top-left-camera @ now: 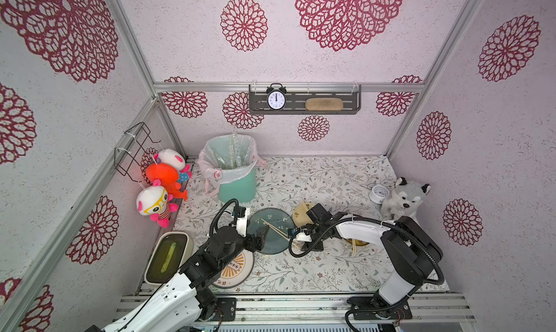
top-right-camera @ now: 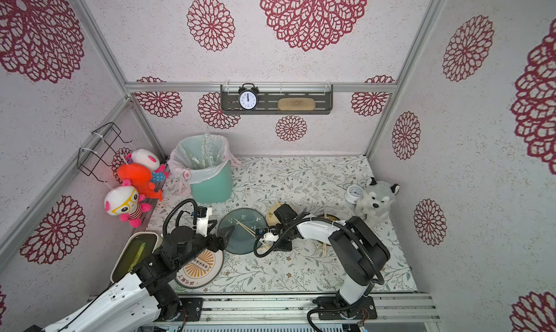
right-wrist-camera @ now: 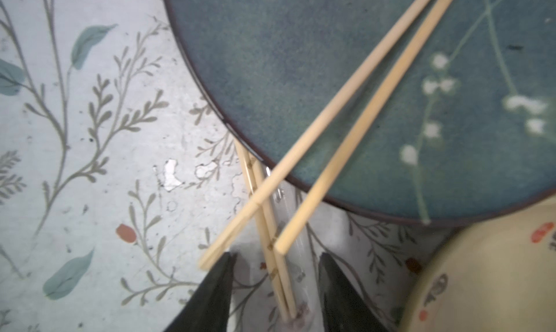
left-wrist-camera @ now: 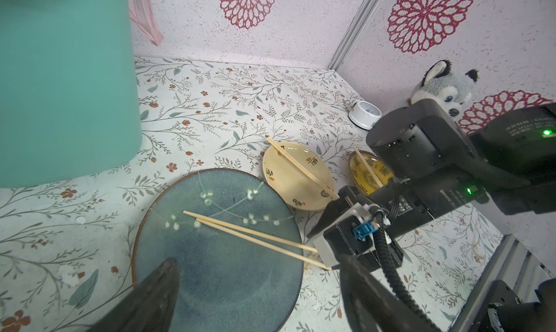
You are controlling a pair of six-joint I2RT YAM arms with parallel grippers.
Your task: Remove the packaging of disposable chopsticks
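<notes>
A loose pair of chopsticks (left-wrist-camera: 249, 235) (right-wrist-camera: 359, 117) rests on the blue-grey plate (left-wrist-camera: 214, 280), its ends jutting past the rim. Below these ends, in the right wrist view, another pair of chopsticks (right-wrist-camera: 268, 227) lies on the table, partly under the plate. Shiny clear film (right-wrist-camera: 298, 239) shows along it. My right gripper is open, with its blurred fingers (right-wrist-camera: 211, 294) on either side of this lower pair and no visible grip. Over the plate's left side, my left gripper stands open; nothing shows between its fingers.
A cream bowl (left-wrist-camera: 289, 178) and a yellow bowl (left-wrist-camera: 365, 175), each with chopsticks, stand beyond my right arm. The lined green bin (top-left-camera: 237, 184), with clear wrappers (top-left-camera: 234, 149) inside, is at the back left. A patterned plate (top-left-camera: 240, 274) lies beneath my left arm. The back middle is clear.
</notes>
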